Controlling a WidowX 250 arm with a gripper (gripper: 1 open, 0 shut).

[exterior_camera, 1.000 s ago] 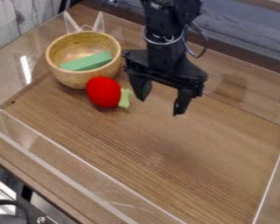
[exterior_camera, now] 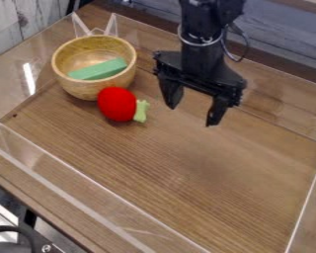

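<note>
My gripper (exterior_camera: 194, 109) hangs over the middle-right of the wooden table, a black body with two fingers spread apart, open, with nothing seen between them. To its left a red round object (exterior_camera: 116, 104) lies on the table, a small pale green piece beside it at its right. Behind them a yellow bowl (exterior_camera: 92, 47) holds a green block (exterior_camera: 98, 70).
The table (exterior_camera: 174, 188) is bare across the front and right. The bowl stands at the back left, near the table's edge.
My gripper has moved a little to the right, away from the red object. The objects on the table look unmoved.
</note>
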